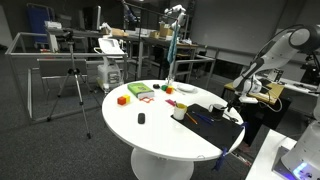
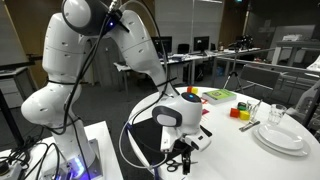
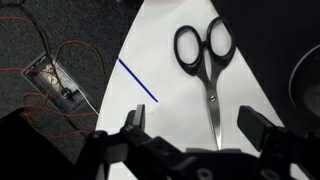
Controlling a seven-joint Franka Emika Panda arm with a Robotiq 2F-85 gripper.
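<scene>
In the wrist view a pair of scissors [image 3: 208,62] with black handles lies on the white table; its silver blades point down the picture, toward the space between my fingers. My gripper is open above them, its dark fingers [image 3: 262,132] wide apart with nothing held. From exterior view 1, the gripper [image 1: 235,103] hangs low over the table's right side. Exterior view 2 has it close over the near table edge, where the white arm [image 2: 180,120] hides part of the surface.
A black mat [image 1: 208,130] covers part of the round table [image 1: 125,125]. A pale mug [image 1: 180,112] and a black mug [image 3: 308,80] are nearby. White plates [image 2: 281,137], colored blocks and a green box [image 1: 138,92] stand farther off. The table's left side is mostly clear.
</scene>
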